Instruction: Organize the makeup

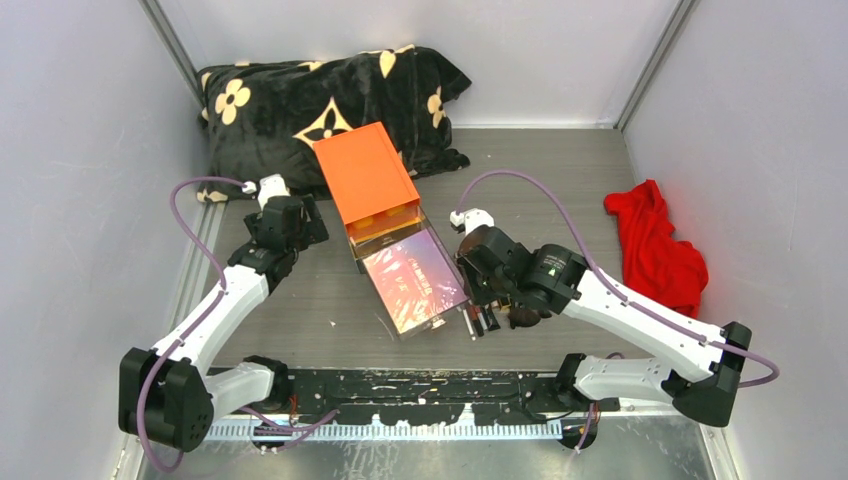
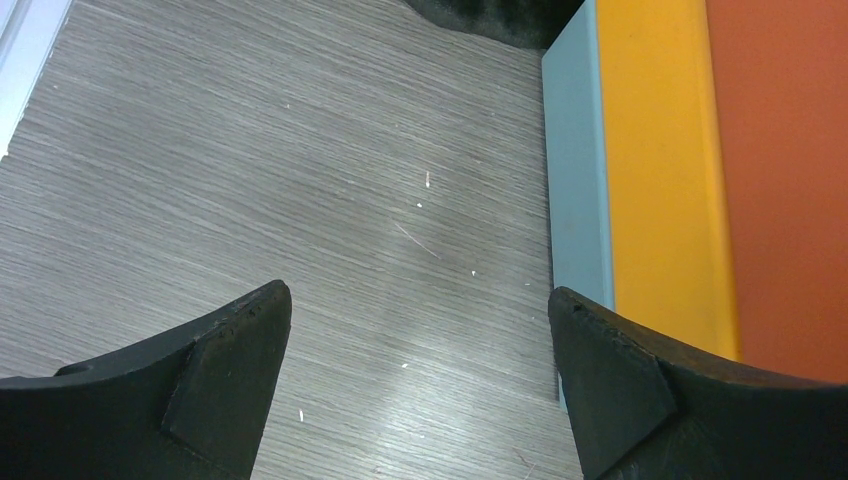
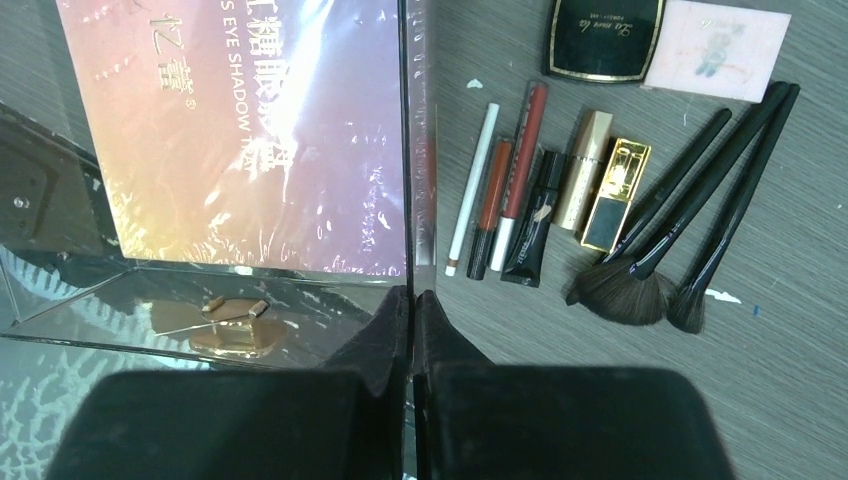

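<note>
My right gripper is shut on the wall of a clear drawer [image 3: 60, 285] holding an eyeshadow palette [image 3: 250, 140], pulled out before the orange organizer [image 1: 365, 170]. Right of the drawer lie pencils [image 3: 475, 185], a black tube [image 3: 530, 220], lipsticks [image 3: 615, 195], brushes [image 3: 720, 230], a black compact [image 3: 600, 35] and a pale pink card-like item [image 3: 710, 50]. My left gripper stands open beside the organizer's left side, nothing between its fingers.
A black patterned cushion [image 1: 255, 110] lies along the back wall. A red cloth [image 1: 660, 260] lies at the right. Bare floor shows left of the drawer and behind the makeup at the right.
</note>
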